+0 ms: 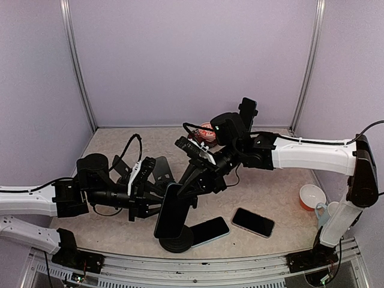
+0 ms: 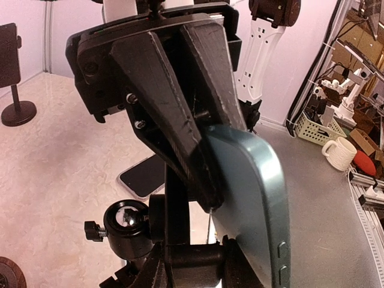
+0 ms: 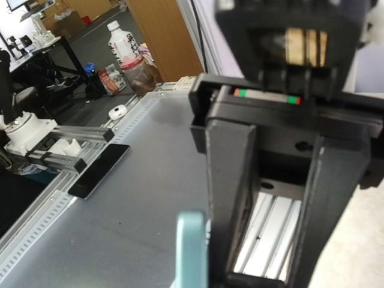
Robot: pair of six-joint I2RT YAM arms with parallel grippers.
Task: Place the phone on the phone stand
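Observation:
A phone [image 1: 171, 213], black face to the top camera and light blue on its back [image 2: 246, 180], is held upright above the round base of the black phone stand [image 1: 175, 243]. My left gripper [image 1: 157, 201] is at its left side, shut with something between its fingers; in the left wrist view its fingers hold the black stand, while my right gripper's fingers lie against the blue phone. My right gripper [image 1: 187, 187] is at the phone's top; in the right wrist view the phone's blue edge [image 3: 189, 246] shows beside my left gripper's fingers. Whether the phone rests on the stand is hidden.
Two phones lie on the table, one [image 1: 210, 230] beside the base, another [image 1: 253, 221] to the right. A bowl [image 1: 312, 196] and mug [image 1: 327, 213] stand at the right edge, a red item [image 1: 206, 132] at the back. Other stands [image 2: 18, 112] stand behind.

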